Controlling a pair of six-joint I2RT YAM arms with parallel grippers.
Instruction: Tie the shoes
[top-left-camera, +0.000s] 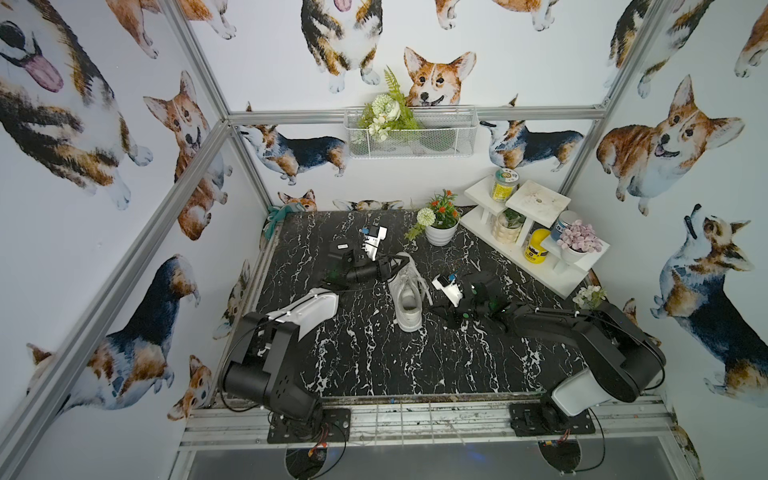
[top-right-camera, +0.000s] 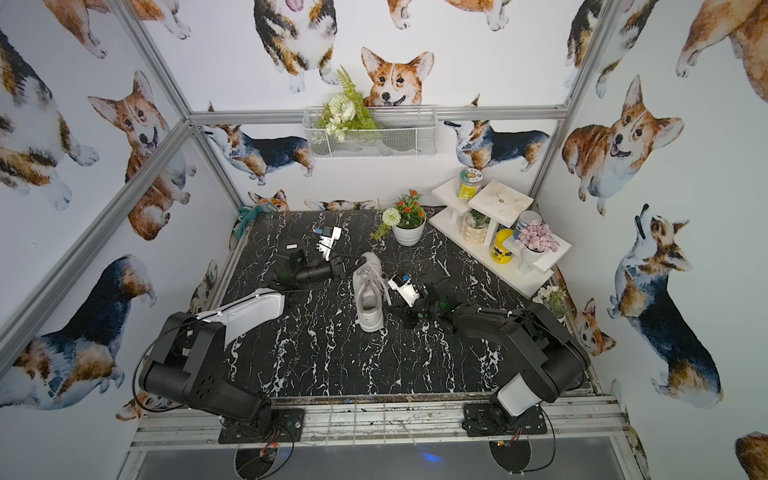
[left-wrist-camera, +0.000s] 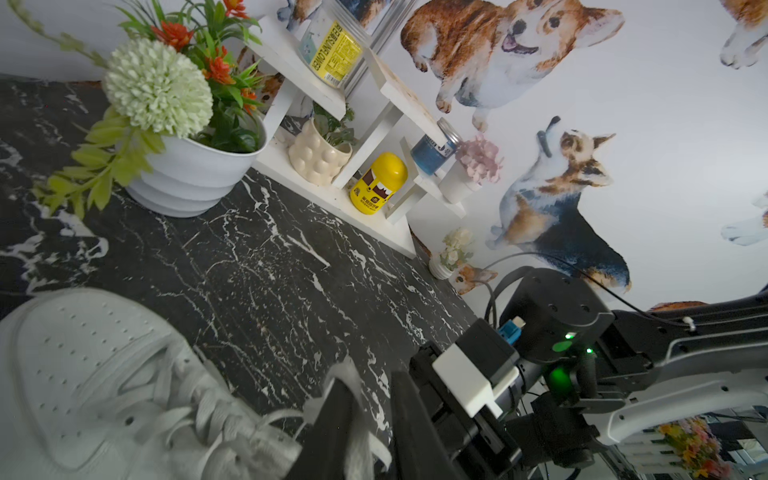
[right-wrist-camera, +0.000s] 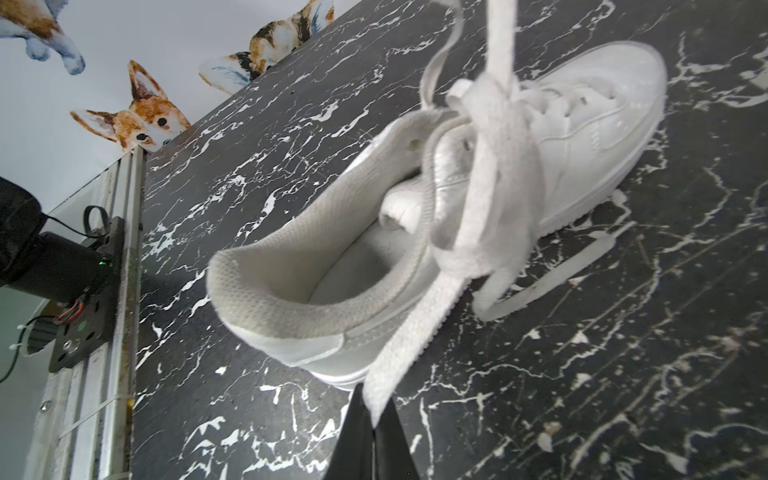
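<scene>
A white sneaker stands on the black marbled table with its toe away from me. My left gripper hangs over the shoe's upper part, part open, with white lace between or against its fingers; a firm hold cannot be told. My right gripper is at the shoe's right near side, shut on the end of a white lace that runs up into a loose bundle of loops over the shoe's collar and tongue.
A potted plant stands behind the shoe. A white shelf with jars and pots fills the back right. The table's front and left are mostly clear.
</scene>
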